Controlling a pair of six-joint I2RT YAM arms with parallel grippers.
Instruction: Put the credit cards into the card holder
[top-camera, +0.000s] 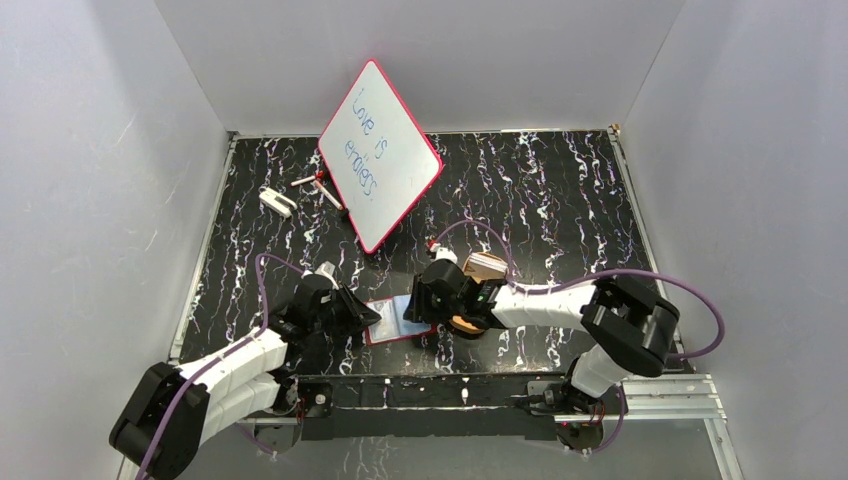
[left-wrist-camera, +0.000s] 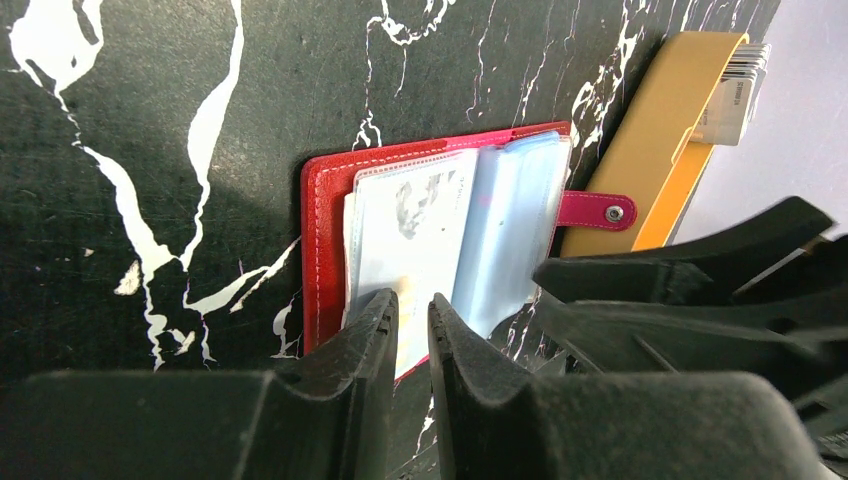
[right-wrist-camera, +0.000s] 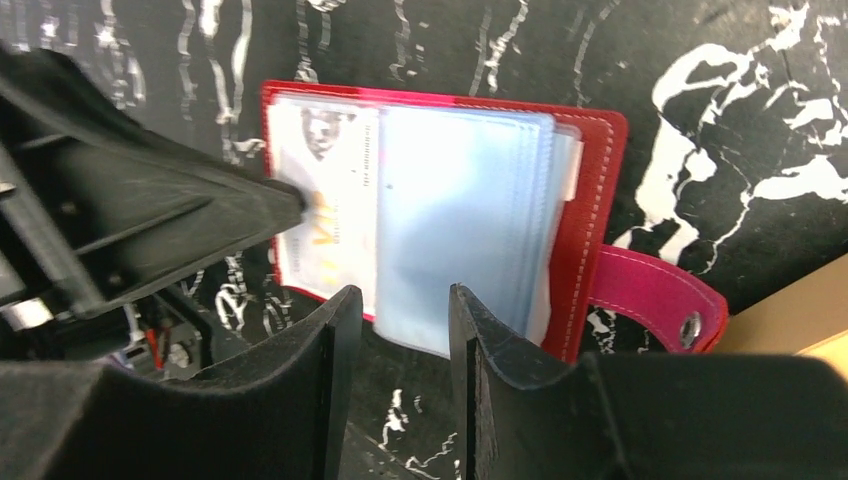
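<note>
The red card holder (left-wrist-camera: 330, 250) lies open near the front edge, with white and light-blue translucent sleeves (right-wrist-camera: 460, 220). My left gripper is low over its white left side, fingertips close together with a narrow gap. My right gripper hangs over the lower part of the blue sleeve, its fingers part open with nothing seen between them. An orange box (left-wrist-camera: 650, 120) right of the holder holds a stack of cards (left-wrist-camera: 725, 100).
A whiteboard (top-camera: 380, 155) with writing lies at the back, with markers (top-camera: 328, 195) and a white object (top-camera: 277, 202) beside it. The back right of the table is clear.
</note>
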